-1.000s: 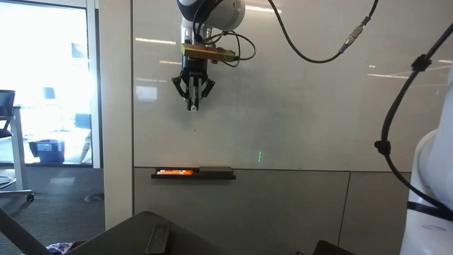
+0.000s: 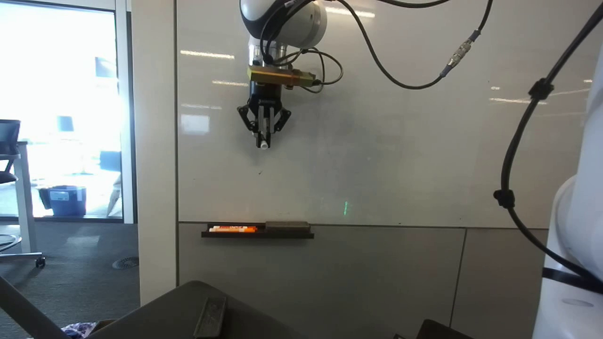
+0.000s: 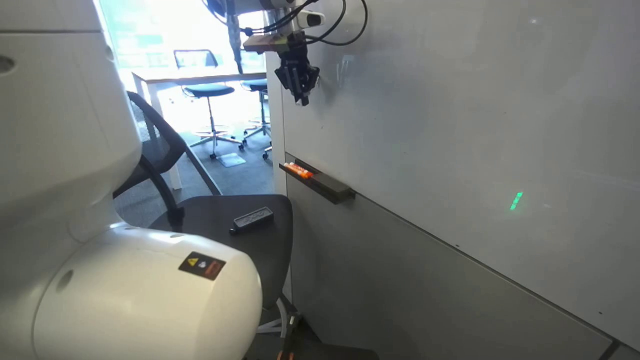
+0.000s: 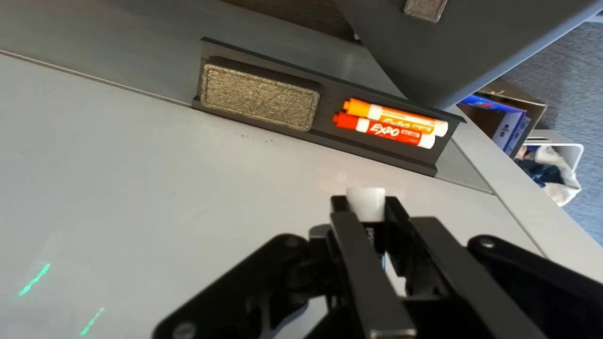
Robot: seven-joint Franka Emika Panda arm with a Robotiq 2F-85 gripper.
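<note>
Between its fingertips my gripper is shut on a marker with a white end; most of the marker's body is hidden by the fingers. It hangs in front of the upper left of the whiteboard, above the pen tray. In exterior view 2 the same gripper appears small near the board's left edge, and whether the marker touches the board cannot be told. Short green strokes mark the board, low and to the right of the gripper in exterior view 1.
The dark tray on the board's lower edge holds an orange marker, a red marker and an eraser. On a dark chair seat lies another eraser. The board around the gripper is clear.
In exterior view 1 the gripper has shifted slightly right, and its wrist sits a little lower. The marker is still held. Cables on the right have swung left; tray and strokes look unchanged.
</note>
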